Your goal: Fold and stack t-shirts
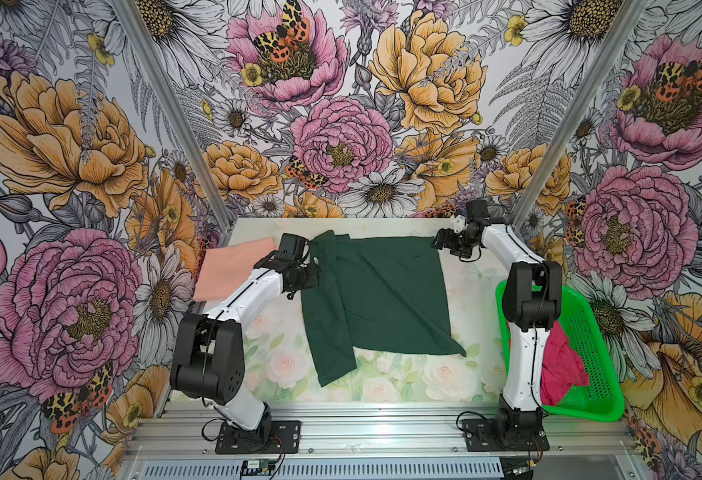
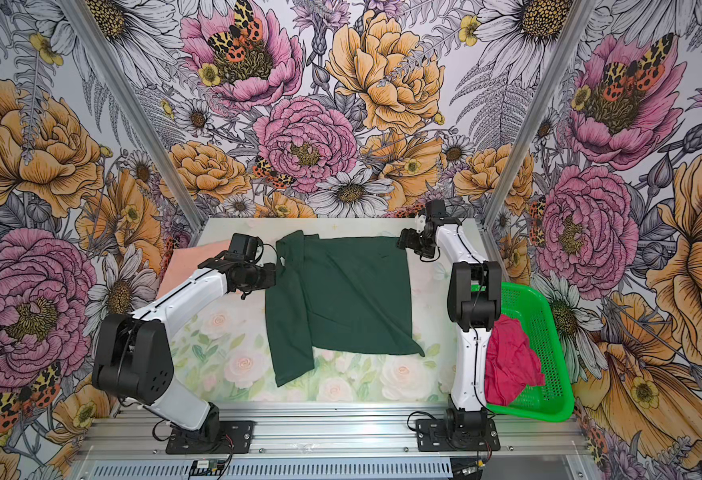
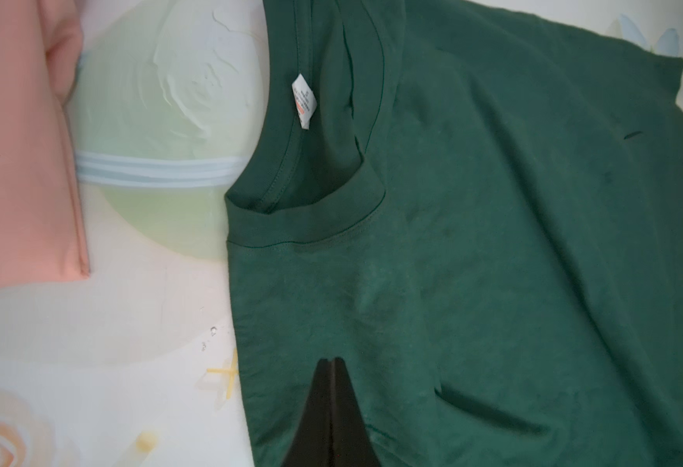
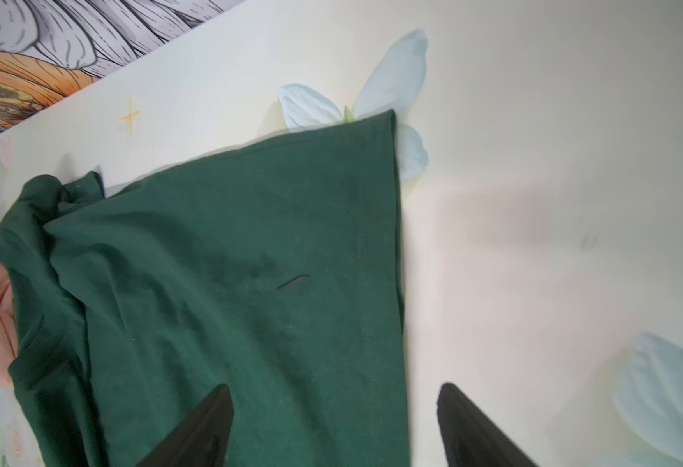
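Observation:
A dark green T-shirt (image 1: 391, 296) lies spread on the table, one long strip on its left folded over, with its collar and label (image 3: 304, 101) at the back left. A folded salmon T-shirt (image 1: 227, 264) lies to its left. My left gripper hangs shut over the green shirt's left part, nothing visible between its fingers. My right gripper stands open above the green shirt's back right corner, a finger on either side of its right edge in that view, holding nothing.
A green basket (image 1: 603, 376) with a crumpled red garment (image 2: 511, 360) stands at the table's right end. Bare table (image 1: 271, 368) shows at the front and around the green shirt.

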